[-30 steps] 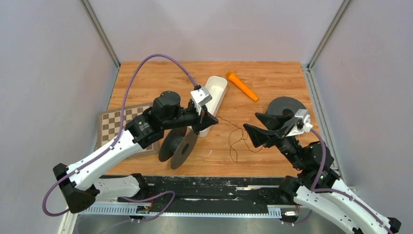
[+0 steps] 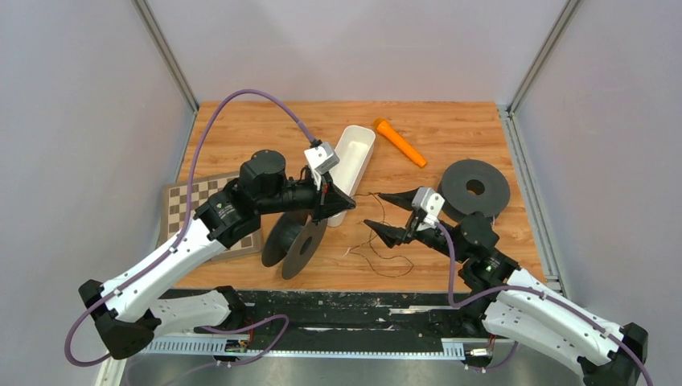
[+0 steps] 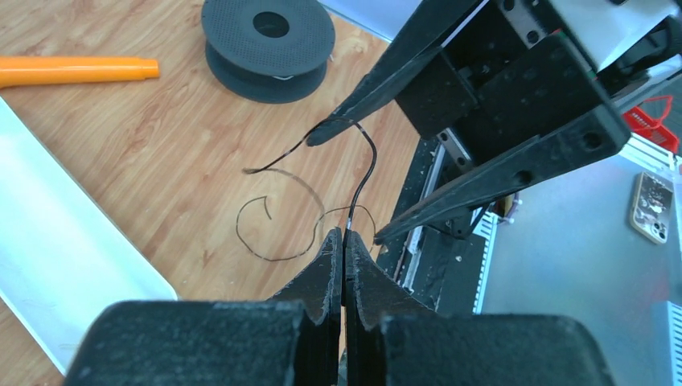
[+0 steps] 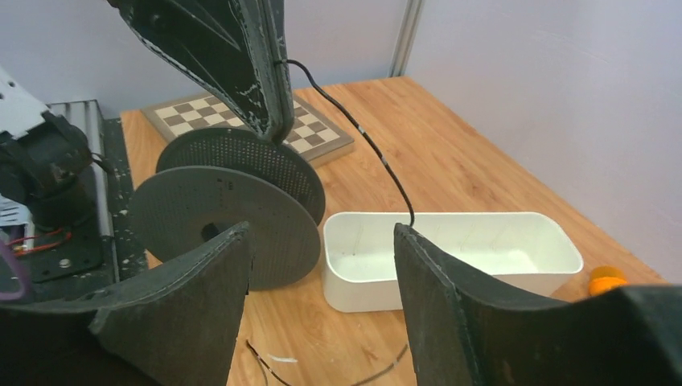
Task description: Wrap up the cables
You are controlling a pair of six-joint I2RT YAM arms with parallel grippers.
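A thin dark cable (image 3: 371, 161) rises from between the fingertips of my left gripper (image 2: 354, 204), which is shut on it. From there it arcs over and falls to the table, where its loose end (image 2: 384, 275) lies in loops. My right gripper (image 2: 374, 210) stands open, facing the left one across a small gap. In the right wrist view nothing is held between its fingers; the cable runs down to the tip of the right-hand finger and partly disappears behind it.
A dark spool (image 2: 304, 249) stands on its rims below the left gripper; another spool (image 2: 457, 186) lies flat at the right. A white tray (image 2: 366, 138), an orange cylinder (image 2: 402, 146) and a chessboard (image 2: 175, 211) are around them. Front-middle wood is clear apart from cable.
My right gripper has moved left, close to the left gripper and the hanging cable. The left gripper has shifted slightly left, still shut. The cable's loops on the table have changed shape.
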